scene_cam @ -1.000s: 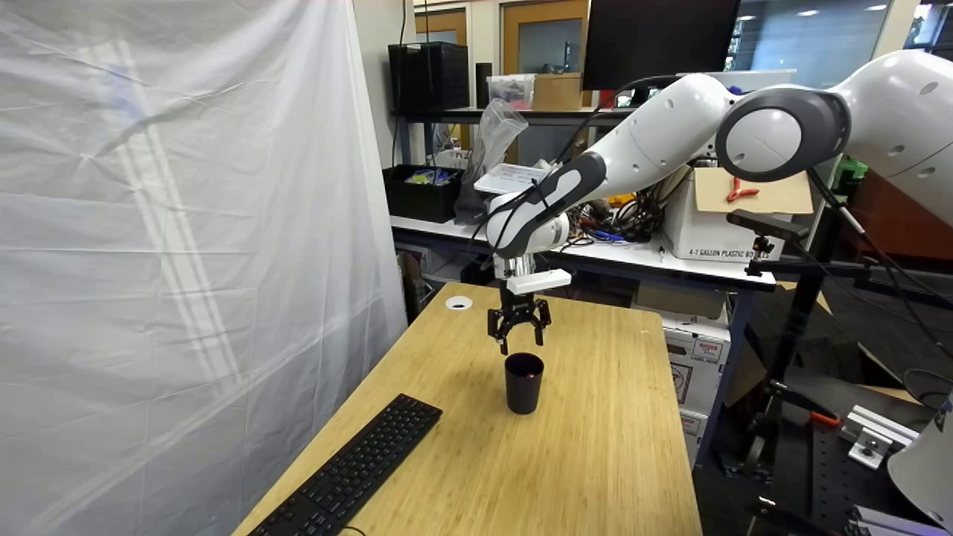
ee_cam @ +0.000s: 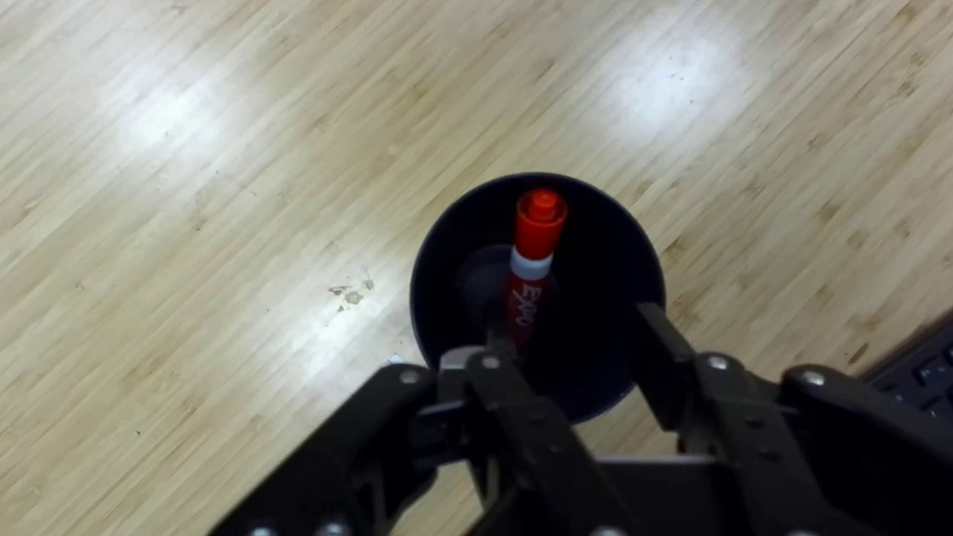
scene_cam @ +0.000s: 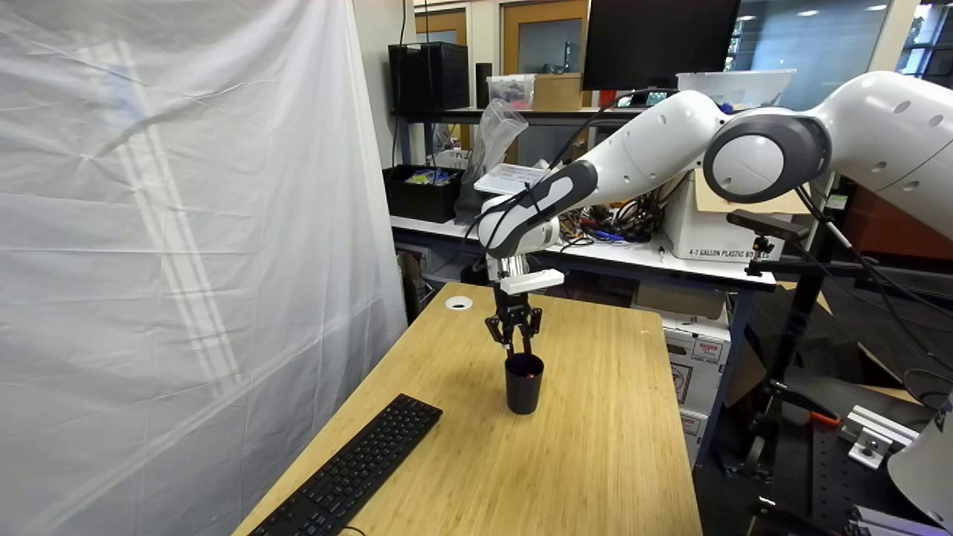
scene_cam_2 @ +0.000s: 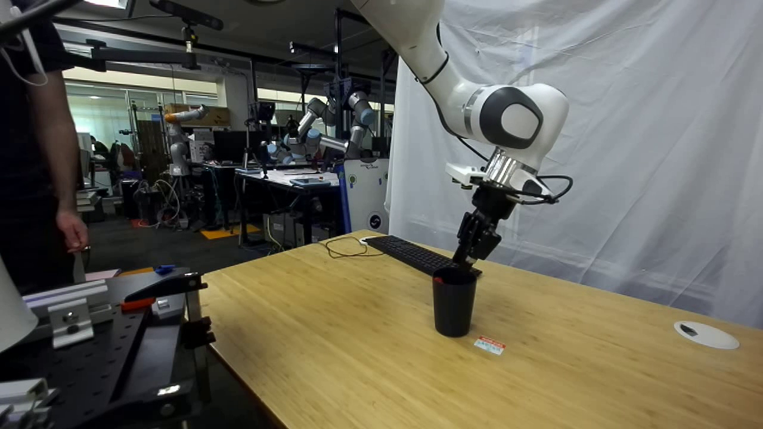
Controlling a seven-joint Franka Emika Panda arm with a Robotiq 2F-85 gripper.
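Note:
A black cup (scene_cam: 523, 385) stands upright on the wooden table, seen also as a dark cup (scene_cam_2: 454, 304) in exterior view 2. Inside it leans a red Expo marker (ee_cam: 536, 241), cap end up, its lower end running toward the left finger (ee_cam: 487, 371). My gripper is part open, pointing down at the cup's mouth. In exterior view 1 the gripper (scene_cam: 518, 350) has its tips at the cup's far rim. Nothing is visibly clamped between the fingers. Whether the tips touch rim or marker, I cannot tell.
A black keyboard (scene_cam: 353, 469) lies along the table's edge by the white curtain (scene_cam: 196, 268). A flat label (scene_cam_2: 490, 345) is beside the cup, and a round white table insert (scene_cam_2: 706, 335) sits farther off. Otherwise the wooden tabletop (scene_cam: 598, 429) is clear.
The gripper has come down to the cup's mouth and shifted slightly left in exterior view 1. Its fingers have drawn closer together. The cup has stayed put.

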